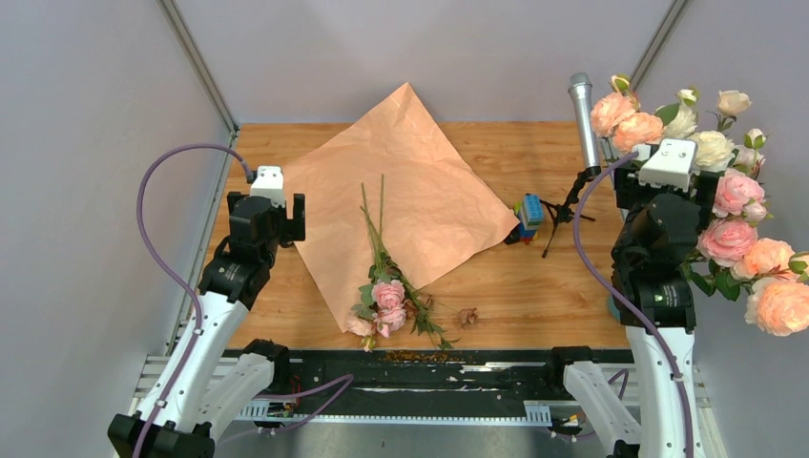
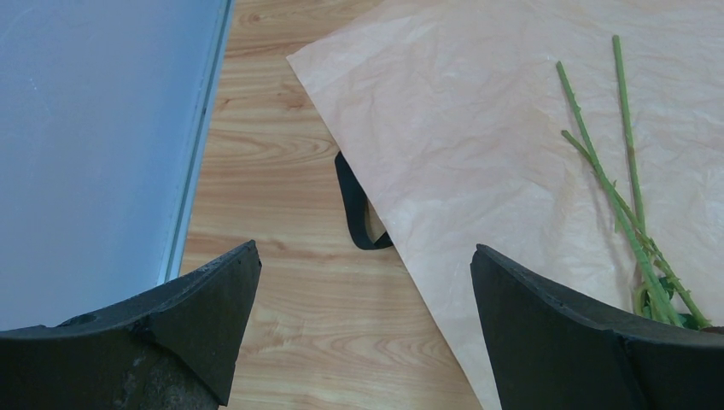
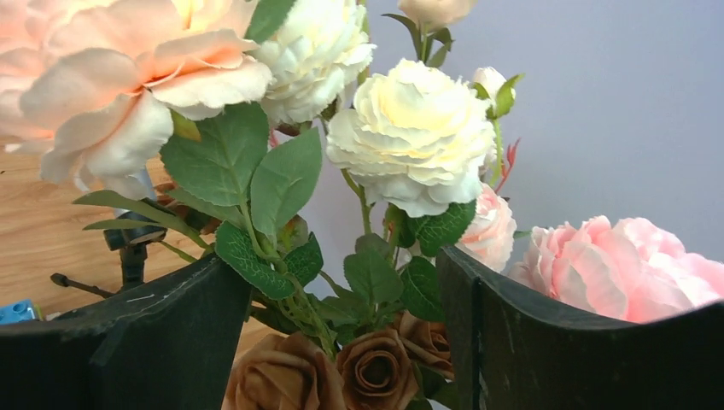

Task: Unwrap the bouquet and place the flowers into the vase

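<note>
Peach, pink and cream flowers [image 1: 730, 240] stand in a full bunch at the right. Beneath the right arm a small teal patch [image 1: 613, 305] shows; the vase is otherwise hidden. My right gripper is open among the blooms, its fingers apart on either side of green leaves and stems, gripping none. A large peach bloom [image 3: 141, 81] leans above its left finger, and brown roses [image 3: 376, 371] sit low between the fingers. Pink flowers with long stems [image 1: 387, 298] lie on the brown paper. To their left, my left gripper hangs open and empty.
Brown wrapping paper [image 1: 410, 200] covers the table's middle. A microphone on a small tripod [image 1: 584, 124] and a blue toy block [image 1: 530, 210] stand between paper and right arm. One loose brown bloom [image 1: 466, 317] lies near the front edge.
</note>
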